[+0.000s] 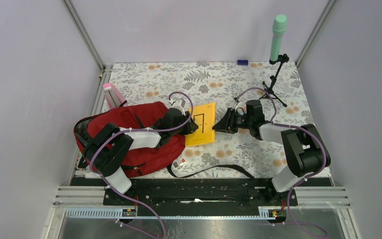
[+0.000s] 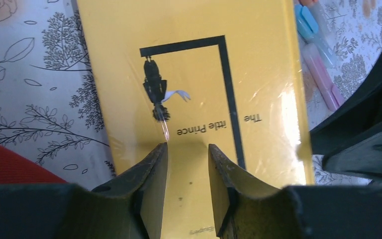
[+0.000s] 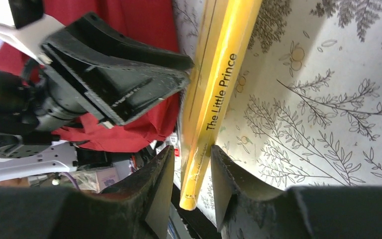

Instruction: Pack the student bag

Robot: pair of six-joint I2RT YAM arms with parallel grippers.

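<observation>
A yellow book (image 1: 207, 134) titled The Little Prince is raised at a slant between my two grippers, beside the red bag (image 1: 169, 152). At its left side, my left gripper (image 1: 194, 125) has its fingertips against the cover; in the left wrist view the fingers (image 2: 151, 191) are apart with the cover showing between them, and whether they clamp it cannot be told. My right gripper (image 1: 214, 128) is part open at the book's right edge. In the right wrist view its fingers (image 3: 161, 184) stand either side of the spine (image 3: 219, 107). The bag's inside is mostly hidden.
A pink bottle (image 1: 112, 94) lies behind the bag. A black strap (image 1: 229, 167) crosses the front. The left wrist view shows a blue pen (image 2: 306, 22) and a pink pen (image 2: 323, 77). A tripod (image 1: 273, 82) stands back right; the back middle is clear.
</observation>
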